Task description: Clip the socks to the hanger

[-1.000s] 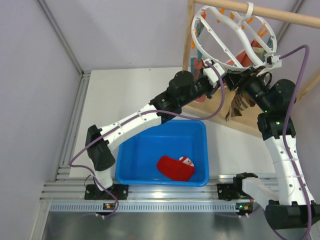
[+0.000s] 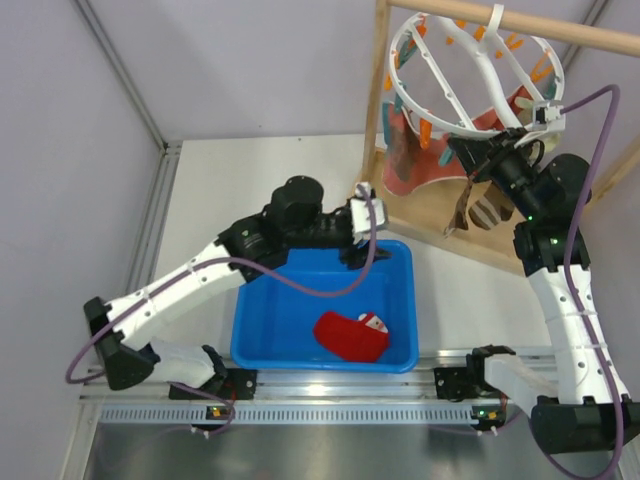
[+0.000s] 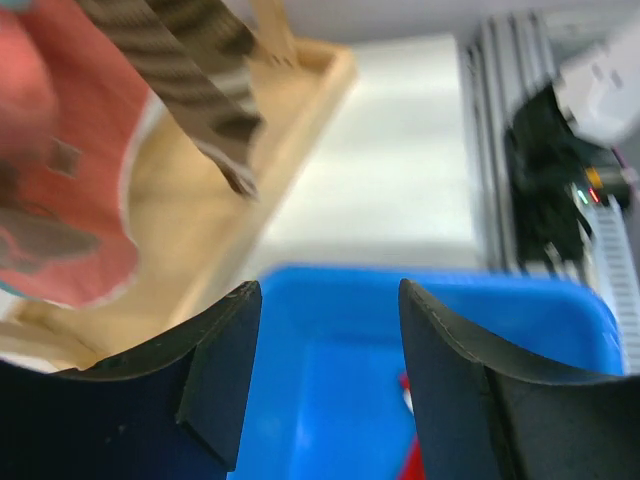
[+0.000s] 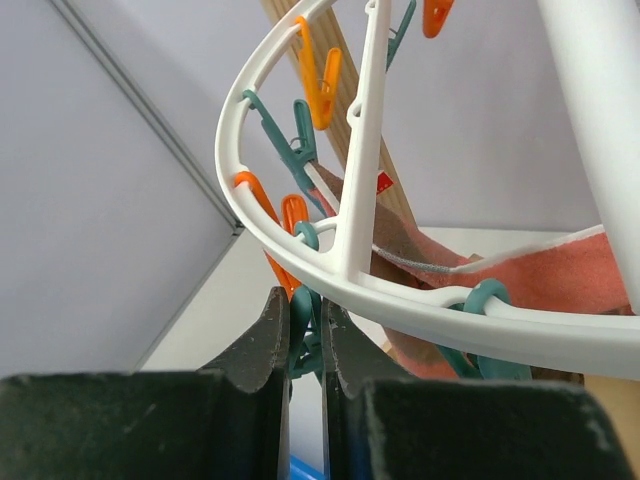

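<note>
The white round hanger (image 2: 447, 122) hangs from the wooden bar, with orange and teal clips along its rim. Salmon-red socks (image 2: 425, 172) and striped brown ones (image 2: 460, 210) dangle below it. At the rim, my right gripper is shut on a teal clip (image 4: 303, 318); whether that clip bites a sock cannot be made out. My left gripper stands apart from the hanger, above the far right of the blue bin, fingers parted and empty. One red sock (image 2: 352, 337) with a white patch lies in the bin.
The blue bin (image 2: 243, 335) takes up the middle of the table. A wooden frame (image 2: 378, 85) with a base board carries the hanger at the right. White table (image 2: 235, 175) is bare at the back left.
My left arm has drawn back from the hanger, leftward and down over the bin. The hanger has swung slightly right. My right gripper has stayed near the rim.
</note>
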